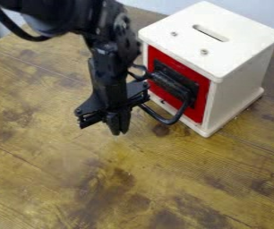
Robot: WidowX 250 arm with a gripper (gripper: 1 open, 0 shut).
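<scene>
A white wooden box [235,80] with a slot and knobs on top stands at the upper right. Its red front panel [191,112] carries a black fixture with a curved black handle hanging toward the table. My black gripper [115,123] is just left of that handle, pointing down above the table, shut with nothing visible between its fingers.
The wooden table [55,179] is clear on the left and in the foreground. A pale wall runs along the back edge behind the box.
</scene>
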